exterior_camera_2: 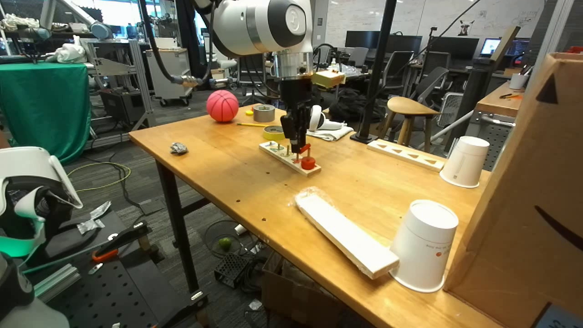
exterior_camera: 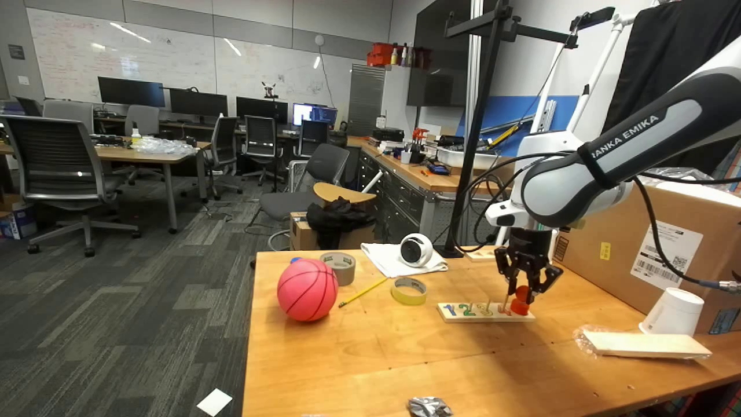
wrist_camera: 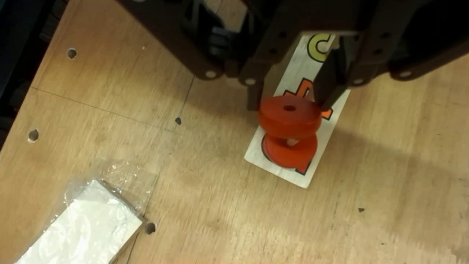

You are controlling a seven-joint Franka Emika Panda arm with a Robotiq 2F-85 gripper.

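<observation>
A pale wooden counting board [exterior_camera: 462, 316] with coloured numerals and upright pegs lies on the table. At its near end in the wrist view, a red ring [wrist_camera: 285, 154] sits low around the last peg. Above it, a second red ring [wrist_camera: 288, 121] is between or just under the fingertips of my gripper. This upper ring [exterior_camera_2: 304, 148] is tilted in exterior view 2. Its hole shows empty from above, and a bit of peg appears below it. Whether the fingers still press on the ring cannot be made out.
A wrapped white block [exterior_camera_2: 344, 232] and an upside-down cup [exterior_camera_2: 426, 246] lie near the cardboard box [exterior_camera: 625, 257]. Tape rolls [exterior_camera: 408, 292], a pencil [exterior_camera: 362, 292] and a pink ball [exterior_camera: 307, 289] stand beyond the board's other end. The table right around the board is mostly clear.
</observation>
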